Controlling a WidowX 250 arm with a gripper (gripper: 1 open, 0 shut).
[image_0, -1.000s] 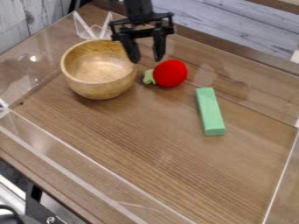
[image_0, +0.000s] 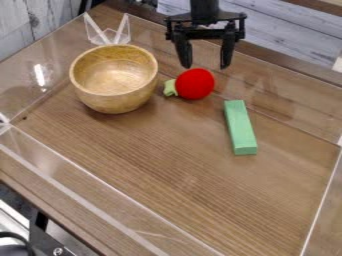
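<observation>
The black gripper (image_0: 206, 44) hangs at the top centre with its fingers apart and nothing between them. It is above and just behind a red round object (image_0: 197, 83), which has a small green part on its left. A wooden bowl (image_0: 114, 66) stands to the left, empty as far as shows. A long light-green block (image_0: 239, 127) lies to the right on the wooden table (image_0: 160, 190).
A clear plastic piece (image_0: 107, 30) stands behind the bowl at the upper left. The front of the table is clear. White panelled walls border the back and left.
The gripper has moved right from near the bowl and is now higher, over the area behind the red object. The objects on the table look unmoved.
</observation>
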